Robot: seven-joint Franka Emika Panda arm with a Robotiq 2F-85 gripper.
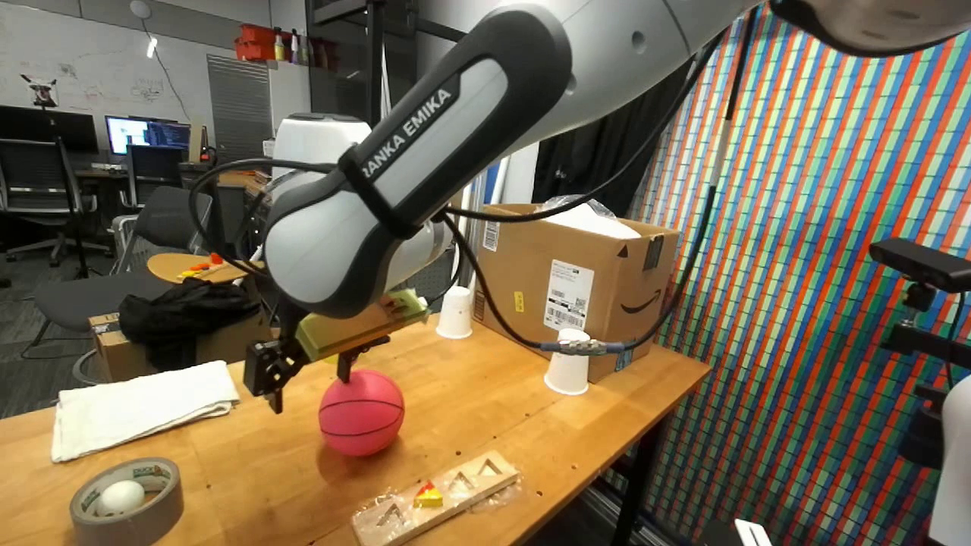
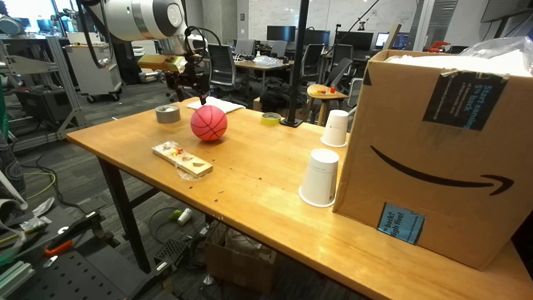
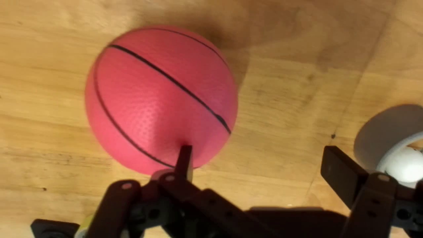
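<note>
A pink ball (image 1: 361, 414) with black seams rests on the wooden table, left of centre in exterior view 1. My gripper is open, its fingers wide apart, with bare tabletop and part of the pink ball showing between them. In the wrist view one finger (image 3: 183, 162) overlaps the lower edge of the ball (image 3: 160, 99); whether it touches is unclear. The other finger (image 3: 343, 174) stands off to the right, close to a grey tape roll (image 3: 374, 138) with a white ball (image 3: 405, 164) inside its ring.
A wooden shape board (image 1: 455, 491) in clear wrap lies near the front edge. A folded white cloth (image 1: 141, 409) is at the left. Two white cups (image 2: 320, 177) stand by a large cardboard box (image 2: 429, 165). Yellow tape (image 2: 270, 118) lies behind the ball. Mid-table is mostly clear.
</note>
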